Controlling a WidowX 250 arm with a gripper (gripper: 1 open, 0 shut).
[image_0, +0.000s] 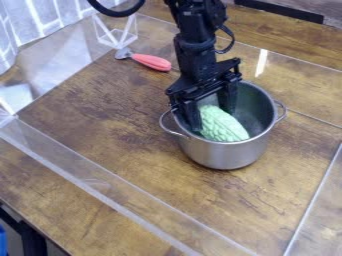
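A steel pot (227, 150) with two side handles stands on the wooden table. A pale green bumpy object (218, 123) lies inside it. My black gripper (202, 98) is over the pot's back left, its fingers reaching down at the rim and partly inside; whether they are open or shut cannot be made out against the dark arm and pot interior.
A red-handled utensil (150, 61) lies at the back left. Clear plastic edging runs along the table's left and right sides. The wooden table (94, 150) is bare at the left and front.
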